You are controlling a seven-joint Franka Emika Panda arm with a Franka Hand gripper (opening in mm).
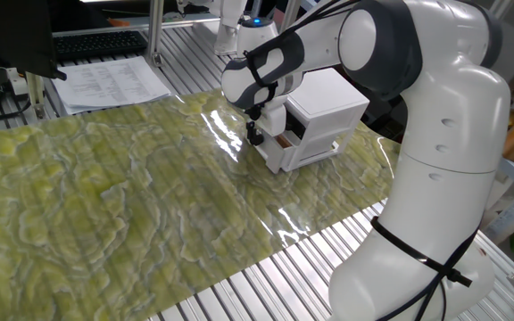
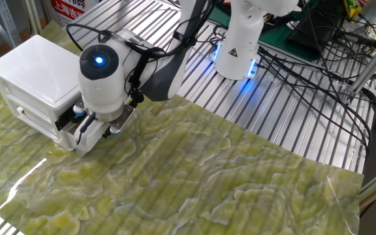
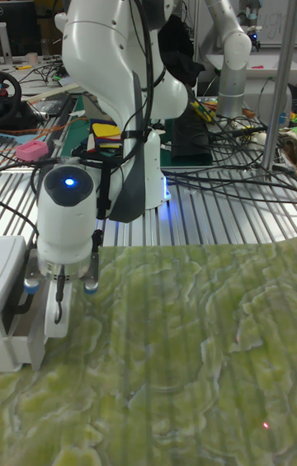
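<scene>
A white drawer cabinet stands on the green marbled sheet, its lower drawer pulled partly out. Inside that drawer a brown item shows in a small patch. My gripper points down at the drawer's front; its fingers look spread, one on either side of the front panel. From the opposite side, the gripper covers part of the drawer front and the cabinet sits just left of it. Contact between fingers and panel cannot be made out.
The green sheet is bare over a wide area away from the cabinet. Papers and a keyboard lie behind it. Loose cables run over the slatted table near my own arm's base.
</scene>
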